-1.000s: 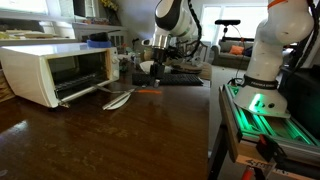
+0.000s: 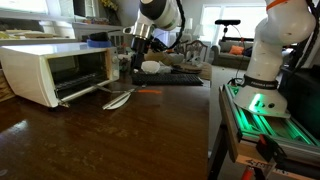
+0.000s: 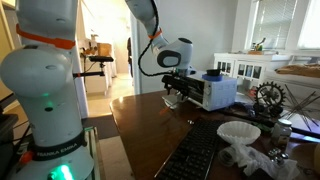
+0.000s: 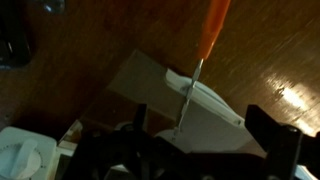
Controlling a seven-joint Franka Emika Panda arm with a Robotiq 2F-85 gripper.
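An orange-handled tool (image 4: 212, 30) with a thin metal shaft lies in the wrist view, the shaft running down between my fingers. Beside and partly under the shaft is a short white bar (image 4: 207, 97). My gripper is open, one dark finger on each side, with nothing gripped. In the first exterior view the gripper (image 2: 138, 50) hangs above the table near the white toaster oven (image 2: 45, 72). The orange piece (image 2: 148, 91) lies on the brown table, to the right of a pale flat object (image 2: 118, 101).
A black keyboard (image 2: 170, 78) lies behind the orange piece. In the second exterior view, the black keyboard (image 3: 190, 150), a white scalloped bowl (image 3: 239, 132) and crumpled clear plastic (image 3: 250, 158) crowd the right side. The table's front in the first exterior view is clear.
The gripper has risen and moved left in the first exterior view, from over the orange piece toward the oven. The orange piece stays on the table.
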